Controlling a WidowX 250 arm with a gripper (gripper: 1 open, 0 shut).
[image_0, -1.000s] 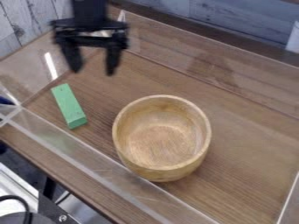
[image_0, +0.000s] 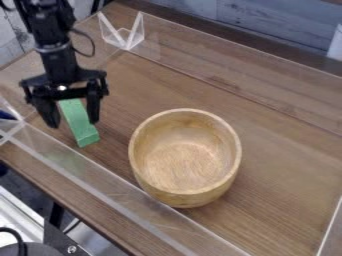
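Note:
My black gripper (image_0: 64, 94) is at the left of the camera view, pointed down with its fingers spread open over a green block (image_0: 82, 128). The green block lies on the wooden surface, its upper end partly behind the gripper. Whether the fingers touch it I cannot tell.
A large round wooden bowl (image_0: 185, 157) stands right of the green block. A clear plastic V-shaped piece (image_0: 122, 32) is at the back. The wooden surface (image_0: 261, 90) is largely clear on the right. A clear edge runs across the lower left.
My gripper has come from the back toward the front left and down, and is now over the green block. The block and bowl look unmoved.

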